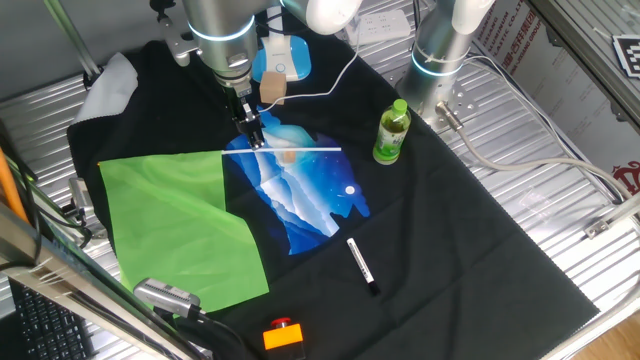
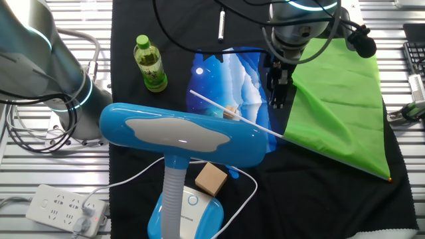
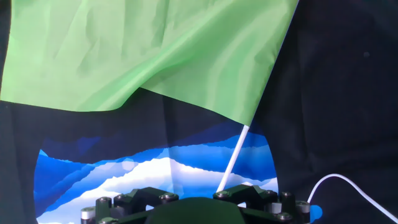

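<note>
A green flag (image 1: pixel 180 225) lies spread on the black cloth, with a slack fold across it. Its white stick (image 1: pixel 310 150) reaches past the fabric over a blue picture mat (image 2: pixel 229 79) with snowy mountains. Close above the mat, near where the stick leaves the green fabric, my gripper (image 1: pixel 252 144) points down. In the wrist view the gripper shows only at the bottom edge, its fingers apart, and the stick (image 3: pixel 233 159) runs down toward the right finger. The gripper looks open; its dark body hides the space between the fingers, and contact with the stick is unclear.
A green-capped bottle (image 1: pixel 391 132) stands beside the mat, and a marker (image 1: pixel 362 265) lies nearby. A blue lamp (image 2: pixel 182 136), a wooden block (image 2: pixel 211 179) and a white cable are on the other side. An emergency stop (image 1: pixel 283 335) sits at the edge. The cloth beyond the marker is bare.
</note>
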